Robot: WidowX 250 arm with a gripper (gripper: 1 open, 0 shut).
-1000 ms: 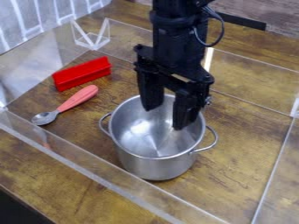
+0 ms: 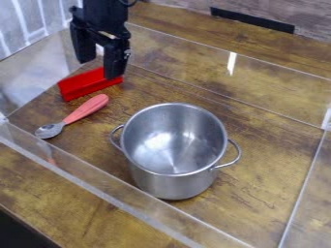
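My black gripper [image 2: 99, 56] hangs at the upper left, directly above a red block [image 2: 88, 85] that lies on the wooden table. Its fingers point down near the block's top; whether they touch it or how far apart they stand is hard to tell. A spoon with a pink handle [image 2: 85, 108] lies just in front of the block. A steel pot [image 2: 175, 153] with two handles stands at the centre, empty.
Clear low walls [image 2: 155, 208] border the work area. The wooden table [image 2: 258, 97] is bare to the right of the pot and behind it.
My gripper has moved left and back, from over the pot to over the red block. The pot, spoon and block appear unmoved.
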